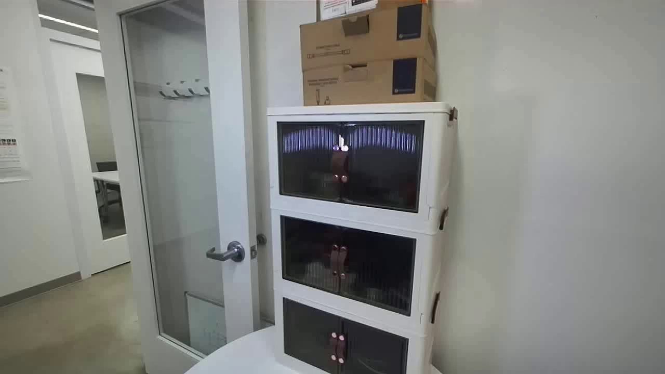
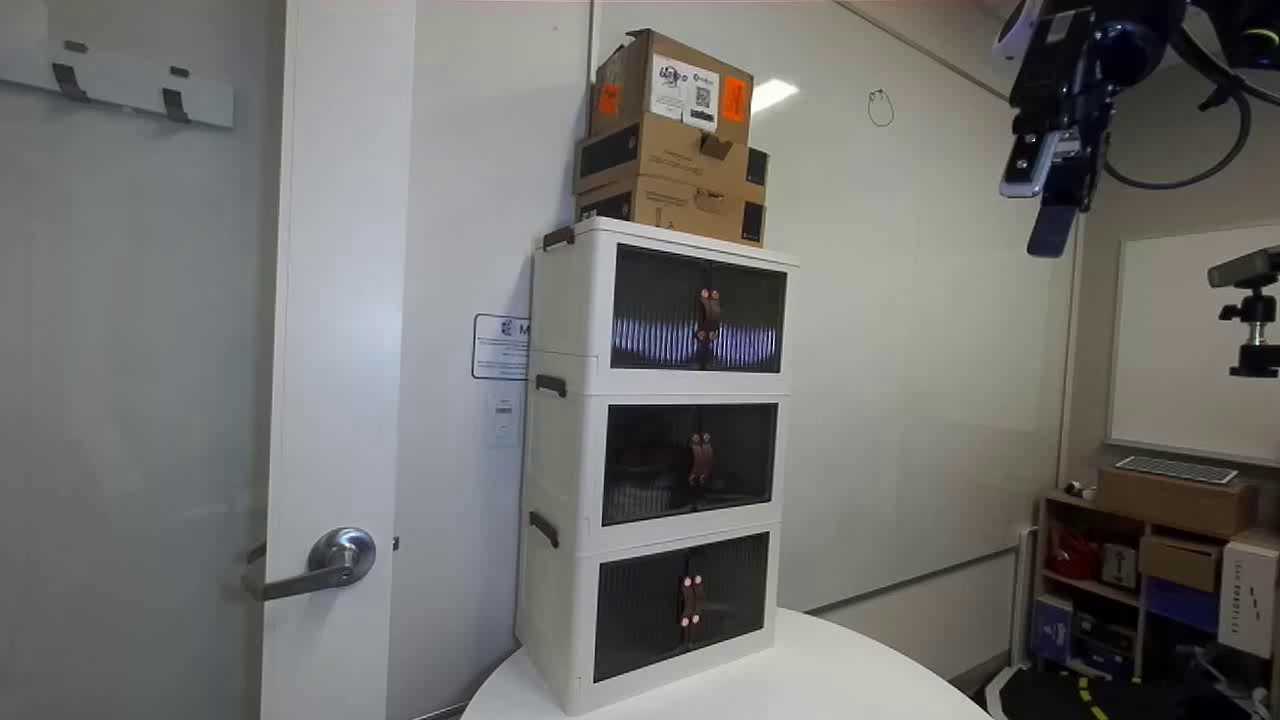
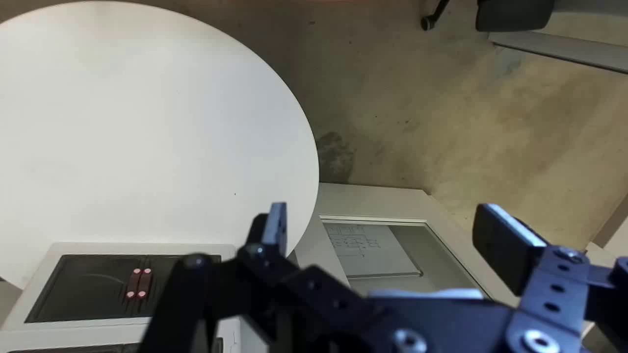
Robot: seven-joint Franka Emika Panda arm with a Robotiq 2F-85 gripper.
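Note:
A white three-tier cabinet [image 2: 564, 456] stands on a round white table [image 2: 828, 678]. Each tier has a pair of dark ribbed doors with brown handles at the middle, such as the top handles [image 2: 709, 314], and all the doors look closed. My gripper is open in the wrist view, its two fingers wide apart with the floor, door, table and part of the cabinet behind them. In exterior view 2 the gripper [image 2: 1041, 216] hangs high at the right, well clear of the cabinet. The cabinet's lowest tier [image 3: 88, 288] shows at the lower left of the wrist view. Exterior view 1 does not show the gripper.
Several cardboard boxes [image 2: 672, 150] are stacked on top of the cabinet. A glass-paned door [image 1: 234, 124] with a lever handle [image 1: 227, 252] is close on the cabinet's left. Shelves [image 2: 1134, 576] stand far right. The tabletop in front of the cabinet is bare.

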